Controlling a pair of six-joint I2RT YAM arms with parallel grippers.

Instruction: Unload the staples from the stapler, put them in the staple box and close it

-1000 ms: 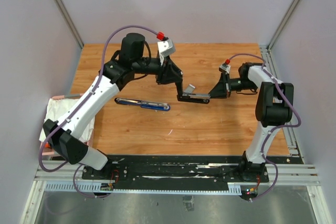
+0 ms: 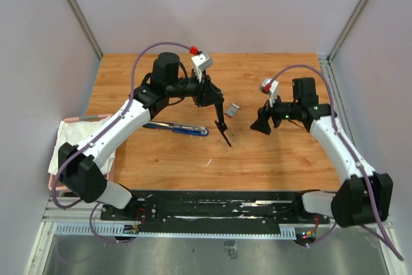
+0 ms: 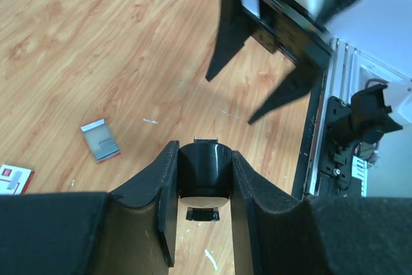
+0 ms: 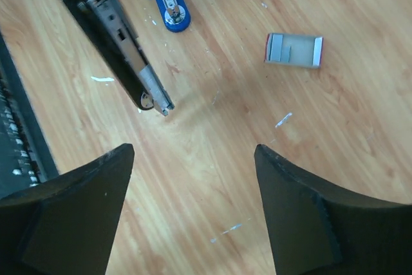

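My left gripper point(image 2: 216, 98) is shut on a black stapler point(image 2: 222, 124), above the table and left of my right gripper. The stapler slants down toward the front, and its dark end fills the gap between the fingers in the left wrist view. Its silver magazine point(image 4: 122, 33) shows beside the black body in the right wrist view, tip free; whether staples are inside cannot be told. To the right, my right gripper is open with its fingers well apart, nothing between them and clear of the stapler.
A small clear and grey box point(image 2: 232, 109) lies behind the stapler. A long blue tool point(image 2: 177, 128) rests at left. Thin pale slivers point(image 4: 283, 119) are scattered on the wood. A pink basket with white cloth point(image 2: 74, 134) stands at far left. The front table is mostly clear.
The right gripper was at the stapler's right end; it has moved slightly toward the front and up and stands apart. The stapler went from lying level across to slanting downward in the left gripper.
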